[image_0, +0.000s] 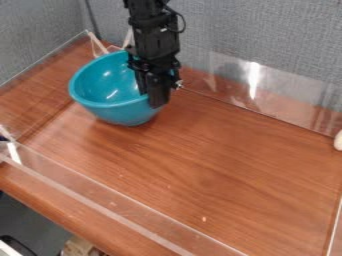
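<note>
A teal bowl (103, 95) sits at the upper left of the wooden surface. My black gripper (155, 92) reaches down from the top at the bowl's right side, its lower part over the rim. Whether its fingers are open or shut on the rim is hard to make out.
Clear plastic walls border the wooden surface at the back and near left. A small pale object (337, 139) is at the right edge. The middle and right of the surface are otherwise clear.
</note>
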